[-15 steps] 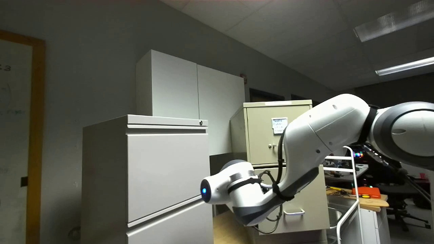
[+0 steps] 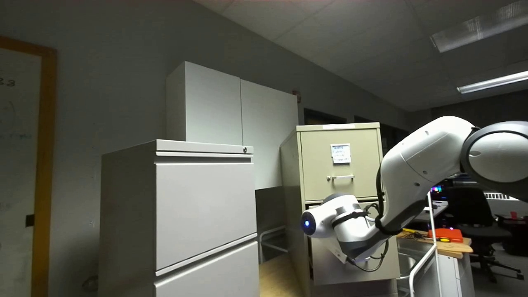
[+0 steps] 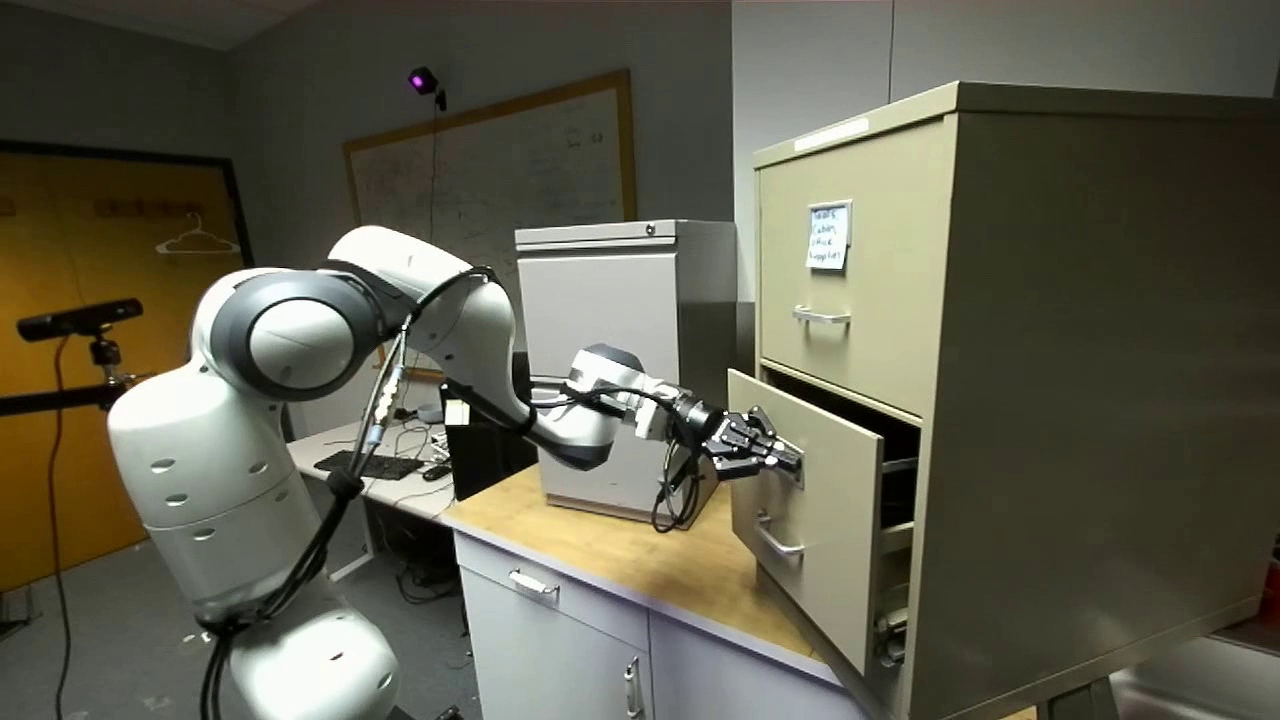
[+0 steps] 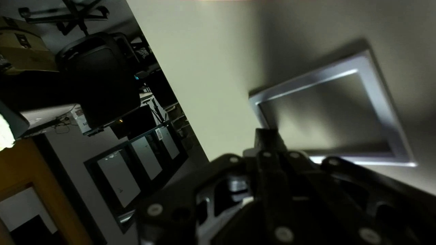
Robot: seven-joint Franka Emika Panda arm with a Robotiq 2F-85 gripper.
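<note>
The lower drawer [image 3: 828,564] of a beige filing cabinet [image 3: 1080,360] stands partly pulled out. Its front carries a bar handle [image 3: 780,540] and, higher up, an empty metal label frame. My gripper [image 3: 788,458] is shut at that label frame, its fingertips at or very near the drawer front. From the wrist, the closed black fingers [image 4: 267,139] overlap the lower left corner of the label frame [image 4: 386,106]; nothing shows between them. Whether they touch the metal, I cannot tell. In exterior view 1 the arm's wrist hides the gripper, with the drawer [image 2: 366,272] behind it.
Above is the shut upper drawer [image 3: 882,276] with its handle and paper label. A grey cabinet [image 3: 600,360] stands on the wooden counter [image 3: 672,564] beside the beige one. Cables [image 3: 684,492] hang from the wrist near the counter. Open air lies in front of the drawer.
In exterior view 1 the arm and wrist have moved right, across the front of the lower drawer, now covering its handle there. The drawer's opening looks much the same.
</note>
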